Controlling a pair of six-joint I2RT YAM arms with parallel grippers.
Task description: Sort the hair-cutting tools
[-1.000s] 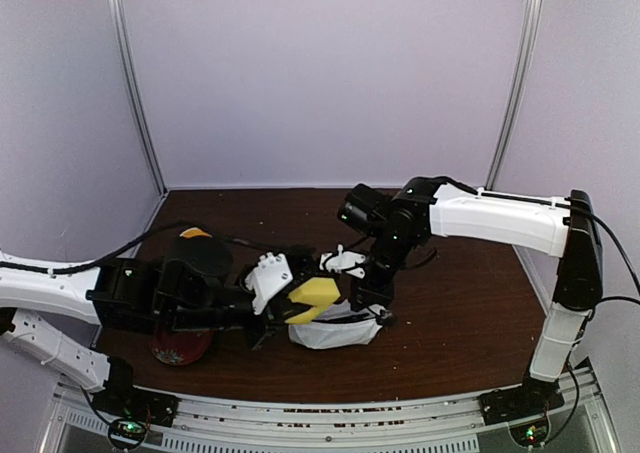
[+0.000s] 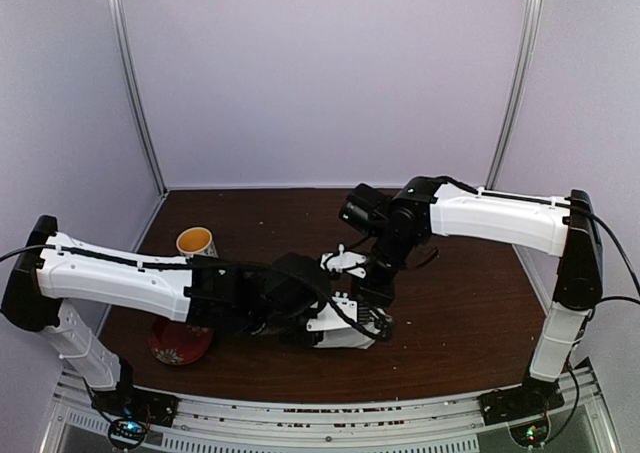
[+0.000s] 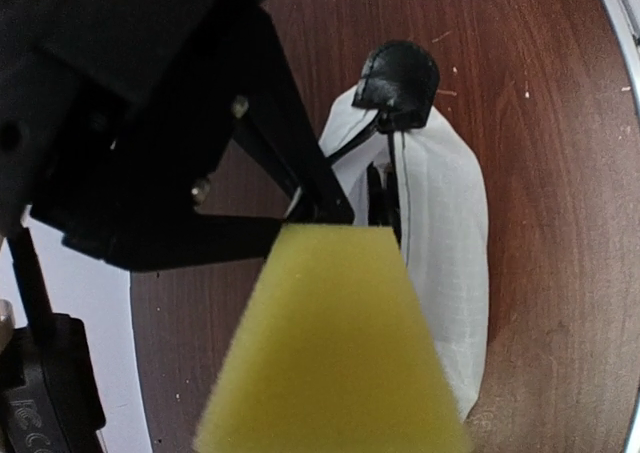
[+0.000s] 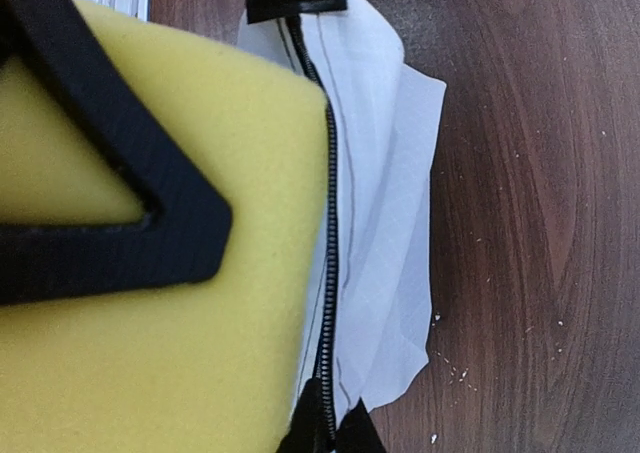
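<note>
A white pouch (image 2: 345,341) with a dark zipper and black end tab lies at the table's front middle, mostly covered by my arms in the top view. A yellow sponge block (image 3: 335,343) fills the lower part of the left wrist view, in front of the pouch's opening. My left gripper is shut on this sponge; one black finger presses against it in the right wrist view. The sponge is not inside the pouch. My right gripper is shut at the zipper edge, apparently pinching the thin fabric.
An orange-lined cup (image 2: 197,243) stands at the back left, behind my left arm. A red bowl (image 2: 181,343) sits at the front left, partly under that arm. The table's right and back areas are otherwise bare.
My left arm has swung right, carrying the sponge from the pouch's left side to over it. The sponge is now hidden from above. My right arm stayed put.
</note>
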